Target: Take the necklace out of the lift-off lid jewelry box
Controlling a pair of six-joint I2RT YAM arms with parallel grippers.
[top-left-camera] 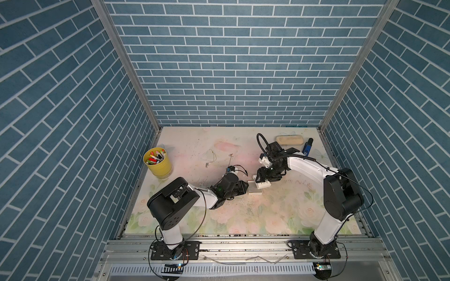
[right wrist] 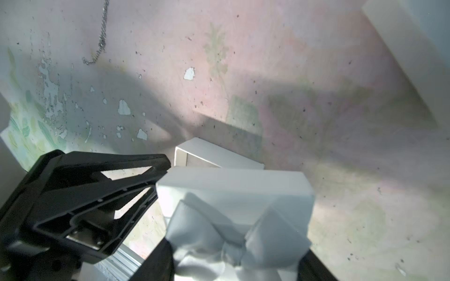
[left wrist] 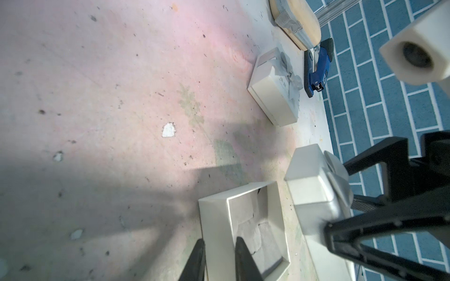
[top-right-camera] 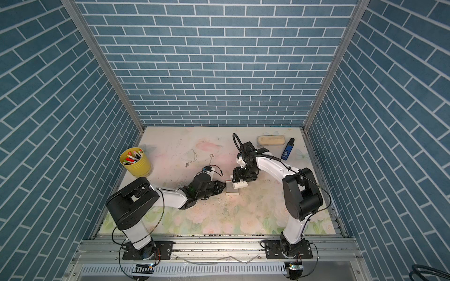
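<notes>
My left gripper is shut on the wall of the open white box base [left wrist: 216, 229], which shows a grey lining; I see no necklace in the visible part. My right gripper [top-right-camera: 239, 174] has the white lid with a ribbon bow [right wrist: 234, 187] between its fingers, raised just beside and partly over the base. A silver chain [right wrist: 100, 42] lies on the table outside the box in the right wrist view.
A second bow-topped white box [left wrist: 274, 93] stands behind. A tan case [top-right-camera: 271, 139] and blue stapler [top-right-camera: 287, 149] lie at the back right, a yellow pen cup [top-right-camera: 138, 166] at the left. The front of the table is mostly clear.
</notes>
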